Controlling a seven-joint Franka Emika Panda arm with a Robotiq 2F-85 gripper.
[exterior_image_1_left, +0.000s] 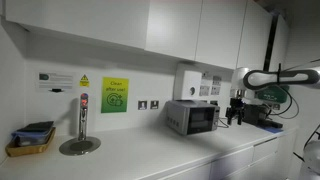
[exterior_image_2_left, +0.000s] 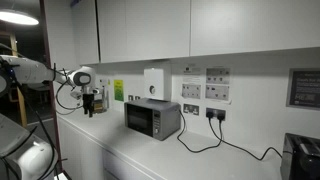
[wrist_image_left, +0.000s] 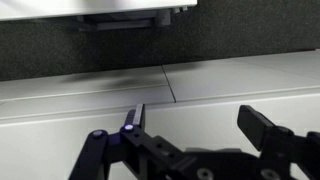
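My gripper stands open in the wrist view, its dark fingers (wrist_image_left: 137, 118) wide apart and nothing between them. Beneath it are pale cupboard fronts, with dark floor beyond. In exterior view 1 the gripper (exterior_image_1_left: 237, 108) hangs at the right, above the white counter (exterior_image_1_left: 140, 150) and past the microwave (exterior_image_1_left: 193, 117). From the other side, exterior view 2 has the gripper (exterior_image_2_left: 88, 104) at the far left, well apart from the closed microwave (exterior_image_2_left: 153, 119).
A tray (exterior_image_1_left: 33, 138) with dark blue contents and a tap (exterior_image_1_left: 83, 115) over a round drain occupy the counter's left end. A black appliance (exterior_image_2_left: 302, 157) stands at the right, with cables (exterior_image_2_left: 215, 146) hanging nearby. Wall cupboards (exterior_image_2_left: 220, 30) overhang the counter. Its middle stretch is clear.
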